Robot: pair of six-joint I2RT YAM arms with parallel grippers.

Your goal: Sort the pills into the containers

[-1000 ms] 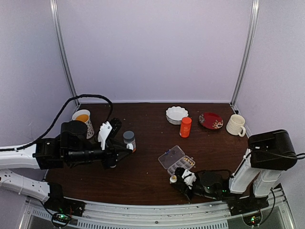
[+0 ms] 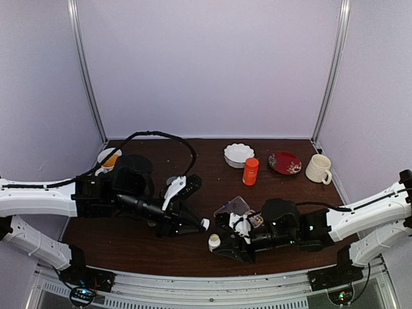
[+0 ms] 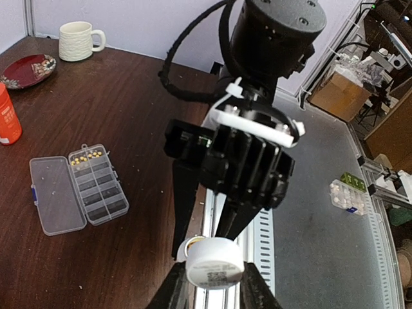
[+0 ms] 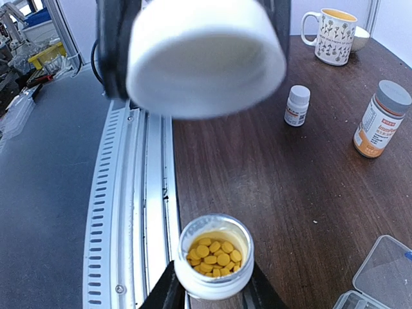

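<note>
My left gripper [image 2: 201,226] is shut on a white cap [image 3: 215,264], which shows between its fingertips in the left wrist view. An uncapped pill bottle [image 4: 216,257] full of yellow pills is in my right gripper [image 2: 219,248], shut around it with the mouth facing that wrist camera. In the right wrist view the cap looms above the bottle, apart from it. The pill organizer [image 3: 96,183] lies on the table with its clear lid [image 3: 56,194] swung open. Yellow pills [image 3: 86,157] sit in its end compartment; the others in view look empty.
An orange bottle [image 2: 250,172], a white bowl [image 2: 239,154], a red plate [image 2: 284,163] and a cream mug [image 2: 318,168] stand toward the back right. In the right wrist view, a small white bottle [image 4: 297,105], a grey-lidded bottle [image 4: 383,119] and a patterned mug [image 4: 333,37] stand apart.
My left gripper has moved right with the cap. The right gripper has moved left, away from the organizer, carrying the open bottle. The two are now close together.
</note>
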